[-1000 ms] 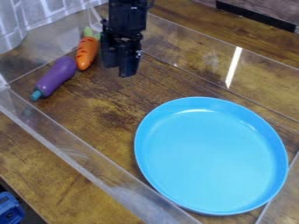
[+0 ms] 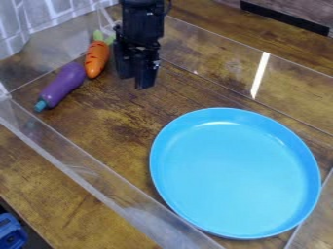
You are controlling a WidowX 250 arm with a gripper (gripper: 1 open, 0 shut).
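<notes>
My black gripper (image 2: 135,68) hangs at the top centre, just right of an orange toy carrot (image 2: 95,60) with a green top. Its small fingers are dark, and I cannot tell whether they are open or shut. A purple toy eggplant (image 2: 62,83) lies to the left, below the carrot. A large light-blue plate (image 2: 235,175) takes up the lower right of the wooden surface.
Clear plastic walls border the area at the left and right. A blue object (image 2: 8,231) sits outside at the lower left corner. The middle of the wooden surface between carrot, eggplant and plate is clear.
My gripper has shifted very slightly at the top centre. The carrot, eggplant and plate have not moved.
</notes>
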